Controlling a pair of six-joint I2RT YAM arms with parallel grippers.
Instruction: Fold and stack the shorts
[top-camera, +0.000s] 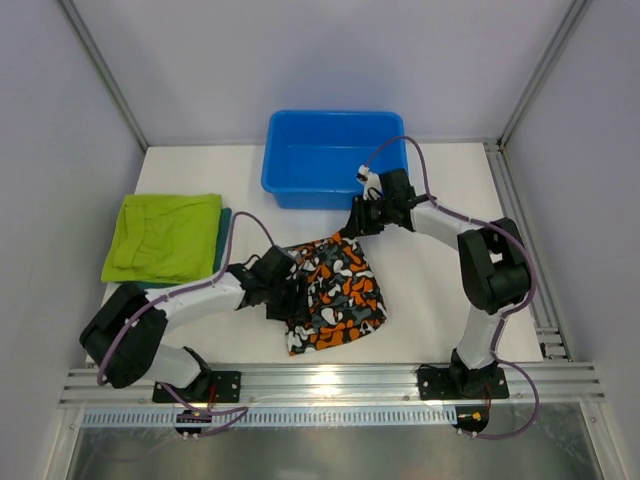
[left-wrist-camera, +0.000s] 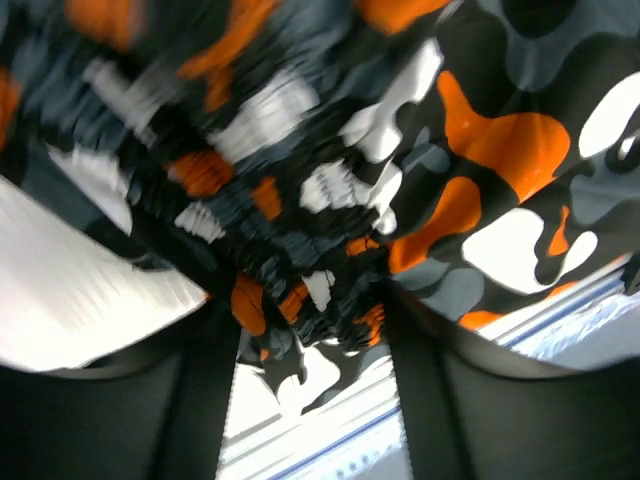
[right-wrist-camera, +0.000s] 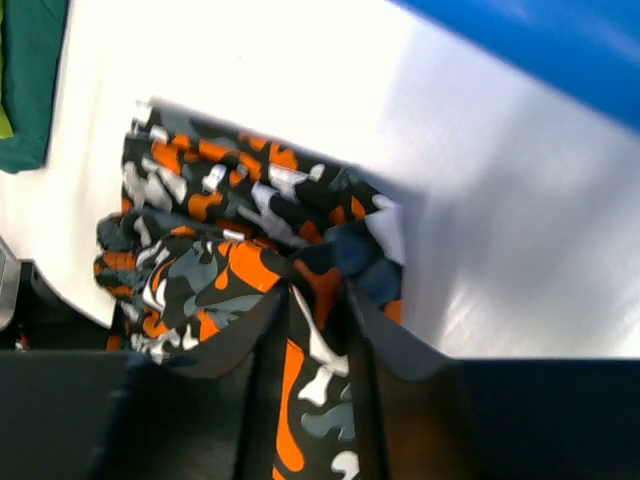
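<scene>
Camouflage shorts (top-camera: 340, 300) in black, orange, white and grey lie rumpled mid-table. My left gripper (top-camera: 290, 300) is down on their left part; in the left wrist view its blurred fingers press into gathered fabric, and how far they stand apart is unclear. My right gripper (top-camera: 355, 225) is at the upper right corner, cloth (right-wrist-camera: 320, 295) between or just beyond its fingertips; whether it grips is unclear. A folded green garment (top-camera: 160, 235) lies on a teal one (right-wrist-camera: 25, 90) at the left.
A blue bin (top-camera: 330, 150) stands behind the shorts. The white table (top-camera: 440, 300) is clear at the right. A metal rail (top-camera: 330, 375) runs along the front edge.
</scene>
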